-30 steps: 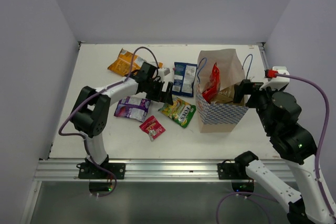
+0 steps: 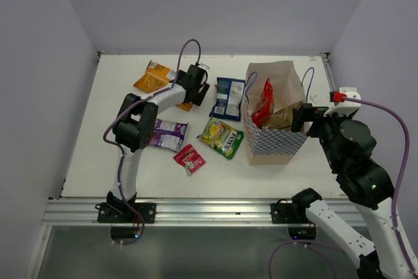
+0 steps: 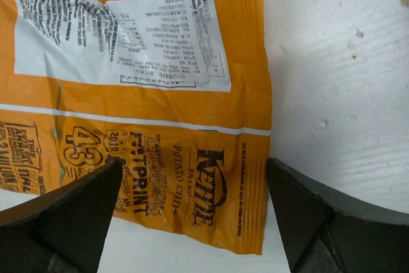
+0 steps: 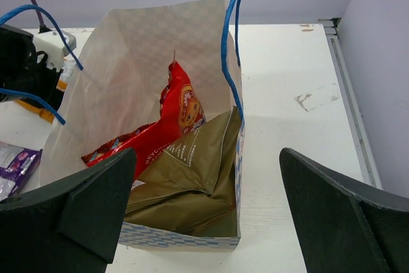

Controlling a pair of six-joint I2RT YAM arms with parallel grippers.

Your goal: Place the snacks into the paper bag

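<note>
An orange Kettle chip bag (image 2: 149, 76) lies face-down at the back left; my left gripper hangs open over it, fingers either side of its printed end. My right gripper is open above the checked paper bag (image 2: 274, 142), which holds a red packet (image 4: 176, 113) and an olive-gold one (image 4: 192, 183). Also on the table lie a navy packet (image 2: 227, 99), a purple packet (image 2: 168, 134), a green packet (image 2: 222, 136) and a small red packet (image 2: 189, 158).
The white table (image 2: 98, 161) is clear at the left and front. The bag's blue handles stand up beside my right gripper. Walls border the back and both sides.
My left gripper has moved back, away from the green packet, over the orange bag. The right arm is nearly still.
</note>
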